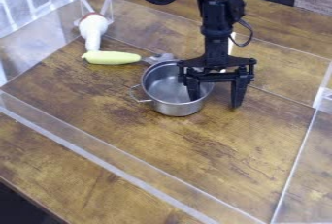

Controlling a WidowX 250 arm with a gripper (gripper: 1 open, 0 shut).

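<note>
The black gripper (pixel 215 80) hangs from the arm at the top centre, open, over the right side of a steel pot (pixel 165 96). Its fingers spread across the pot's right rim and past it to the right. Part of the pot's right side is hidden behind it, and whether the fingers touch the pot cannot be told.
A yellow-green corn-like object (pixel 112 59) lies at the upper left beside a metal utensil (pixel 158 57). A white object (pixel 92 29) lies further back. A pale item behind the arm is mostly hidden. The wooden surface (pixel 155 170) is clear at the front.
</note>
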